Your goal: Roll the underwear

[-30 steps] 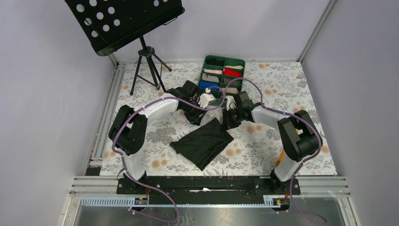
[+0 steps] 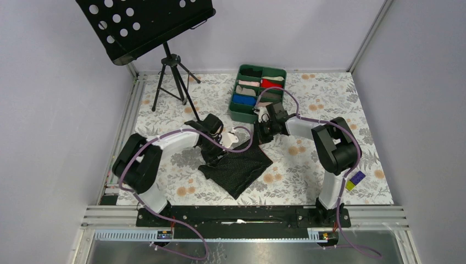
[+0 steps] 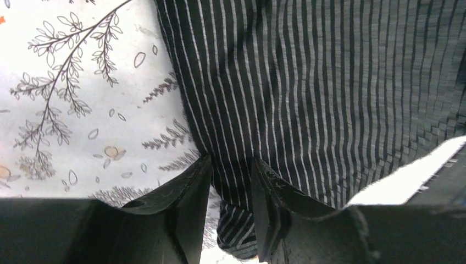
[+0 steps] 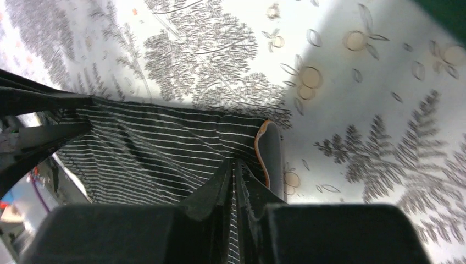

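Black pinstriped underwear (image 2: 236, 173) lies spread and folded flat on the floral mat, its orange-edged corner visible in the right wrist view (image 4: 154, 148). My left gripper is low over the cloth's left edge, fingers part open with striped fabric beneath and between them. My right gripper is at the far right corner of the cloth, shut on the fabric, its fingertips pressed together beside the orange edge. The left gripper's fingers also show at the left of the right wrist view.
A green divided organiser (image 2: 242, 115) with folded garments stands behind the grippers. A black music stand (image 2: 171, 61) rises at back left. A small blue-yellow object (image 2: 356, 179) lies at right. Bare mat surrounds the cloth.
My left arm has moved down and left, from beside the organiser onto the underwear's left part. The right arm has shifted slightly at the cloth's far corner. The cloth looks nearly unchanged.
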